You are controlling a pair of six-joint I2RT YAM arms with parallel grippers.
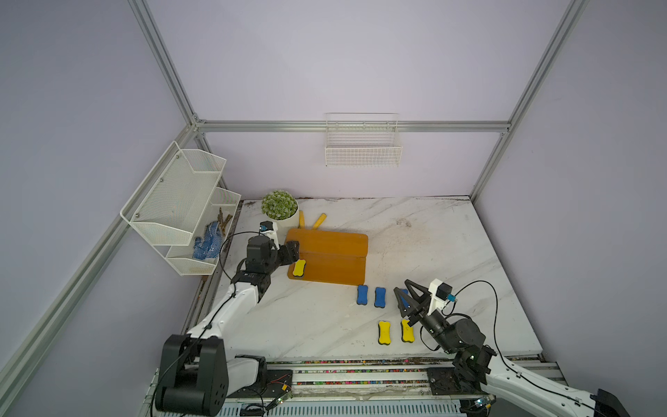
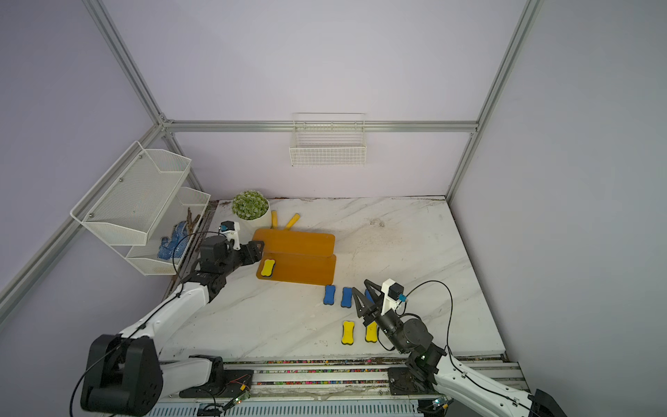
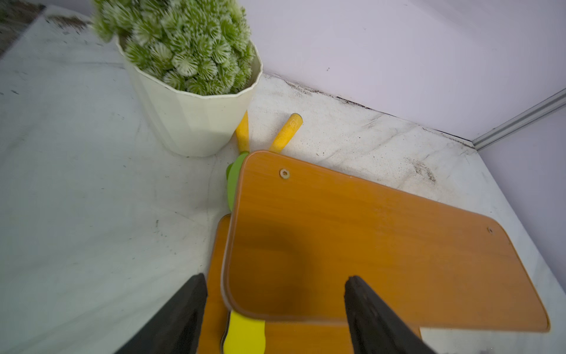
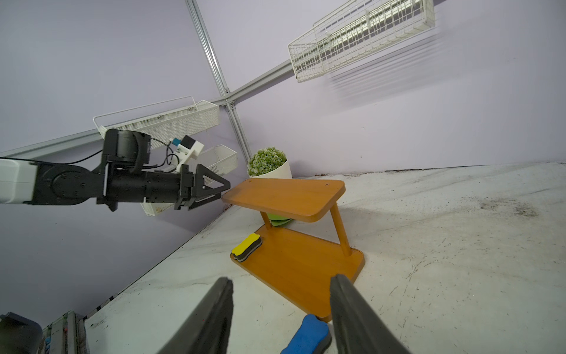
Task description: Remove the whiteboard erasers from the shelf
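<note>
The two-tier wooden shelf (image 1: 333, 243) stands at the table's middle left. One yellow eraser (image 4: 247, 243) lies on its lower board at the left end. My left gripper is at the upper board's left edge, its fingers apart; the top views do not show clearly whether it touches. On the table are blue erasers (image 1: 362, 294), one partly hidden behind my right gripper (image 1: 401, 286), and yellow erasers (image 1: 384, 332). That right gripper stands open above them, nothing between its fingers; a blue eraser (image 4: 309, 335) shows below in the right wrist view.
A white plant pot (image 3: 188, 118) stands just behind the shelf's left end, near yellow sticks (image 3: 287, 132) and a green item (image 3: 234, 183). Mesh baskets (image 1: 177, 198) hang on the left wall, a wire basket (image 1: 363, 154) on the back wall. The table's right side is clear.
</note>
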